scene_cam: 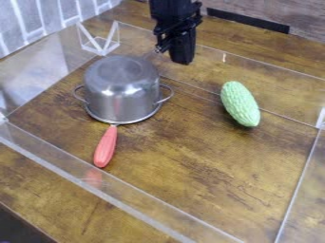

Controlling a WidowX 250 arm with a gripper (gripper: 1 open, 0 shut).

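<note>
A steel pot [122, 88] with two side handles sits left of centre on the wooden table [191, 180]. A pale green bumpy vegetable [240, 103] lies to its right, and a red elongated item [105, 146] lies below the pot. My dark gripper [176, 46] is at the top centre, raised behind and right of the pot; it is too small and dark to tell whether it is open or shut.
A clear plastic corner piece stands behind the pot at the upper left. Clear plastic edging runs around the work area. The front and right of the table are mostly clear.
</note>
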